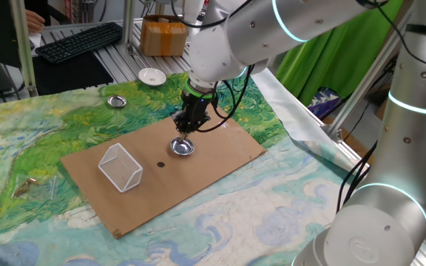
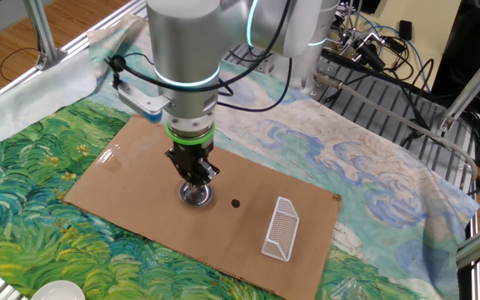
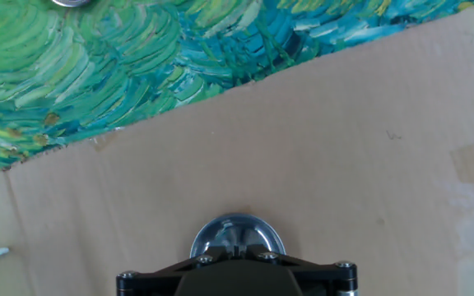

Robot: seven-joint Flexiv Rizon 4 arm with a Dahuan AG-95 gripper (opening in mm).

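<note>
A small shiny metal bowl (image 1: 183, 148) rests on a flat brown cardboard sheet (image 1: 198, 171). My gripper (image 1: 186, 135) points down at this bowl, its narrow tip over the rim side in exterior view 1. From the other side, the gripper (image 2: 195, 184) also overlaps the bowl (image 2: 198, 198). At the bottom of the wrist view the black fingertips come close together in front of the bowl (image 3: 237, 224); they look shut, with nothing visible between them. Whether they touch the bowl cannot be made out. On the cardboard also stand a white mesh goal (image 1: 120, 168) and a dark round spot (image 1: 160, 165).
A second metal dish (image 1: 117, 101) and a white plate (image 1: 152, 77) lie on the painted cloth beyond the cardboard. Farther back are a cardboard box (image 1: 163, 35) and a keyboard (image 1: 80, 42). The cardboard's right part is clear.
</note>
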